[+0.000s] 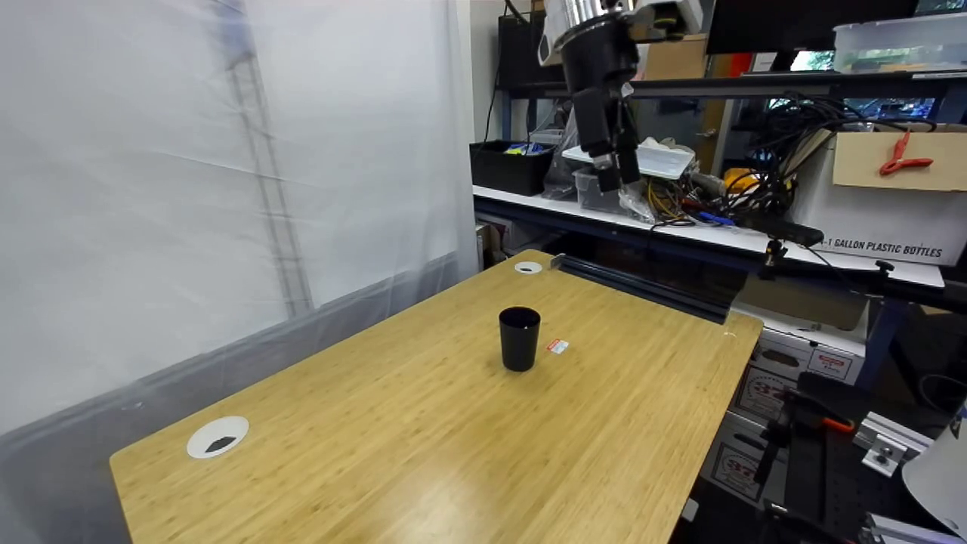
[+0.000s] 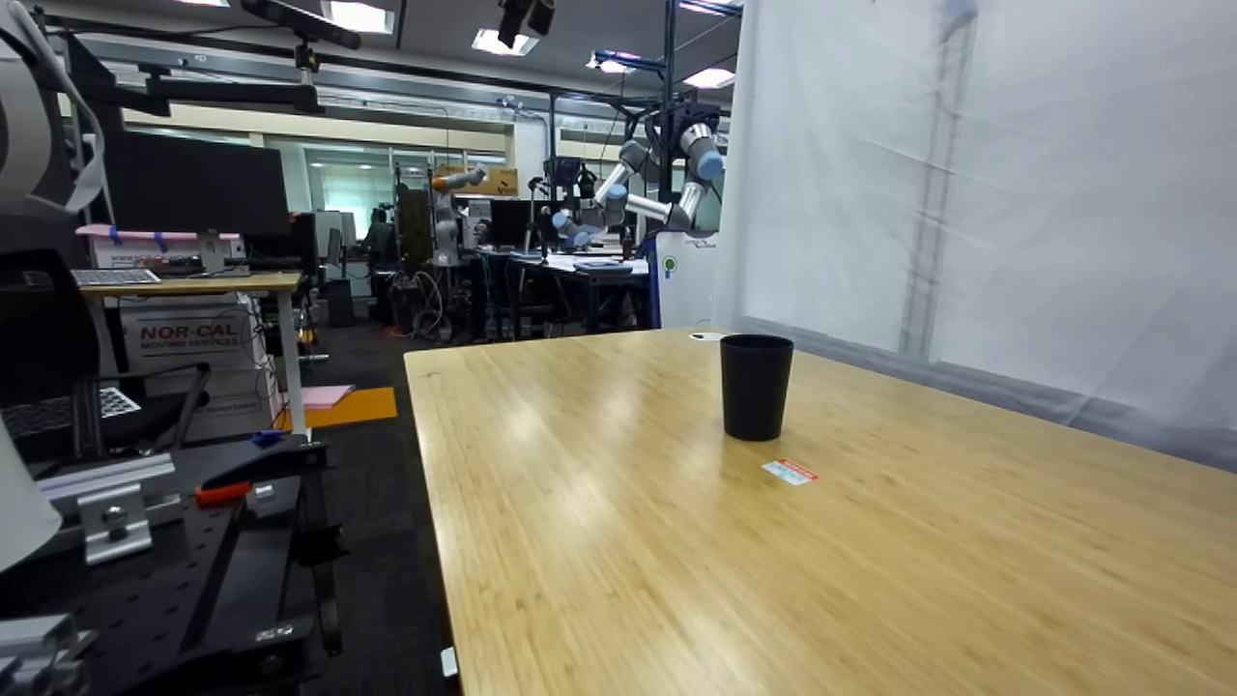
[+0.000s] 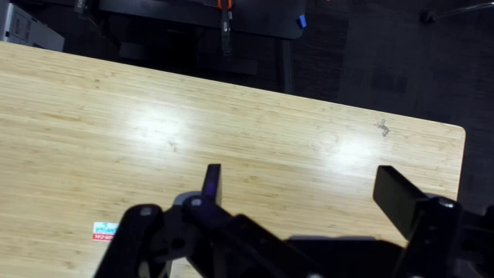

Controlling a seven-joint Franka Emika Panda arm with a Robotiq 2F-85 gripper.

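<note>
A black cup stands upright on the wooden table; the second exterior view shows the same cup beside a small red and white sticker. High above the tabletop hangs my gripper, well clear of the cup. In the wrist view the gripper is open, its dark fingers wide apart with only bare tabletop beneath them. The cup does not show in the wrist view. The sticker lies to the lower left there.
A translucent curtain borders one long side of the table. Behind the far end is a cluttered shelf, and a dark cart stands across a floor gap. Most of the tabletop is free.
</note>
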